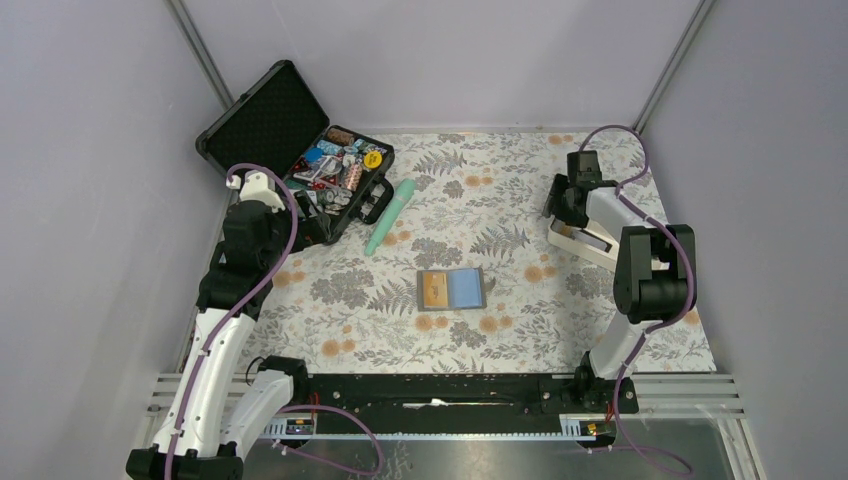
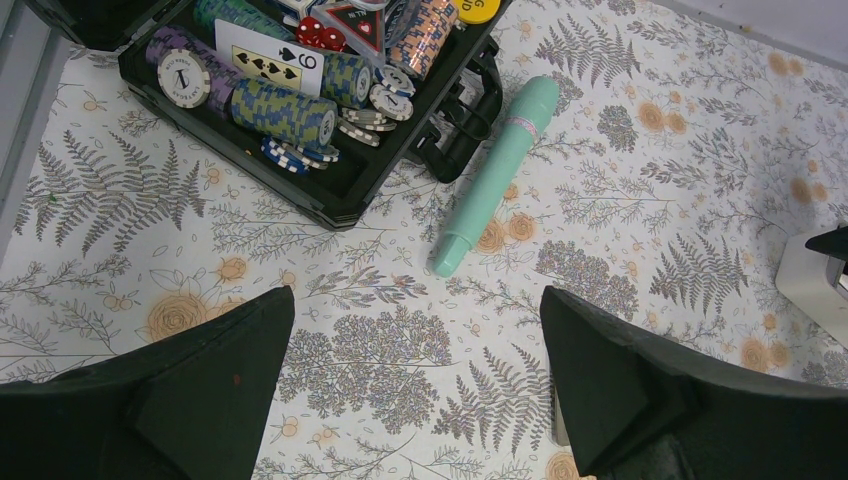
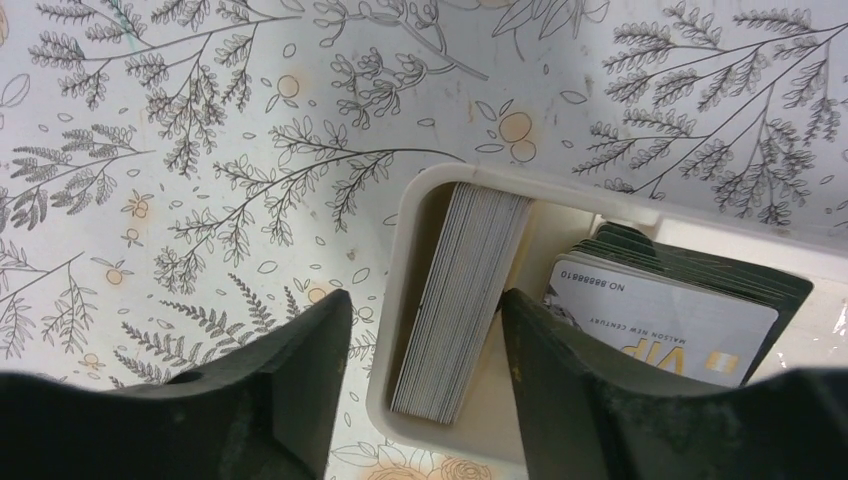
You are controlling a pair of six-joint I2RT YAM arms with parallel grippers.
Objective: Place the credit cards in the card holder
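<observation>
A white open box (image 3: 600, 205) in the right wrist view holds a stack of cards on edge (image 3: 463, 300) at its left end. Beside that stack lies a pile of silver and dark green cards (image 3: 665, 310). My right gripper is over the box end, its fingers apart. One finger overlaps the stack's right side in view; the other appears past the box's left wall, and contact cannot be told. The flat grey card holder (image 1: 482, 300), with an orange and a blue face, lies mid-table. My left gripper hangs open and empty at the table's left.
An open black case (image 1: 265, 120) with poker chips and cards stands at the back left. Next to it lies a green tube (image 1: 390, 217). Patterned cloth between the card holder and the white box is clear.
</observation>
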